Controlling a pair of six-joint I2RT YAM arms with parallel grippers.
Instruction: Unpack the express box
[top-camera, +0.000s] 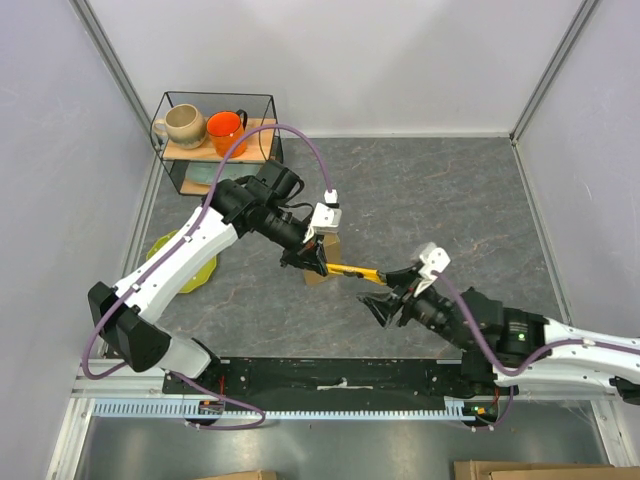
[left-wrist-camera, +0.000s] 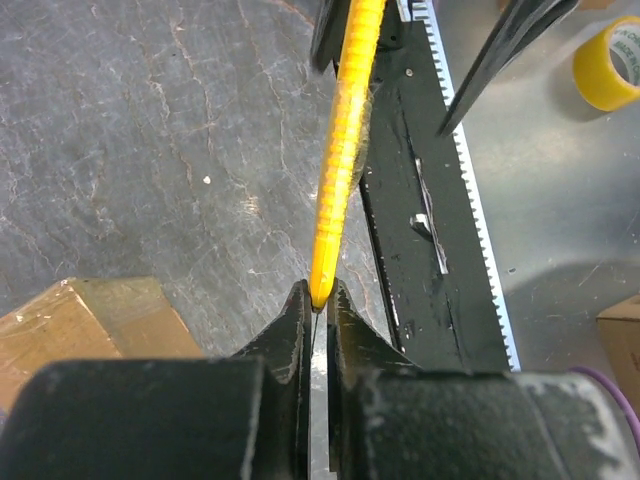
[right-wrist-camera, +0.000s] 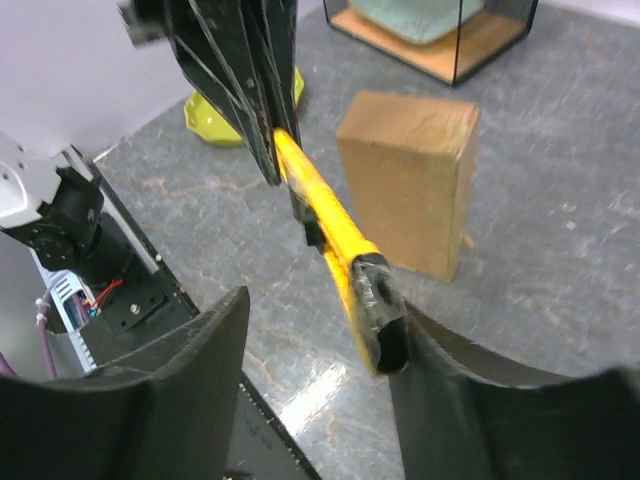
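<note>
A yellow utility knife (top-camera: 352, 272) spans the space between my two grippers. My left gripper is shut on one end of the yellow knife (left-wrist-camera: 345, 140). In the right wrist view, the knife's dark end (right-wrist-camera: 380, 312) lies between the spread fingers of my right gripper, which is open. The left wrist view also shows the right gripper's fingers (left-wrist-camera: 505, 60) apart on both sides of the knife. Behind the knife, the brown express box (right-wrist-camera: 405, 170) stands on the grey surface, looking closed; packing tape shows on the box (left-wrist-camera: 125, 315).
A wire rack (top-camera: 215, 158) with two mugs stands at the back left. Beside the left arm lies a yellow-green plate (top-camera: 197, 277). A yellow tape roll (left-wrist-camera: 608, 66) rests beyond the front edge. The right side of the grey surface (top-camera: 460, 200) is clear.
</note>
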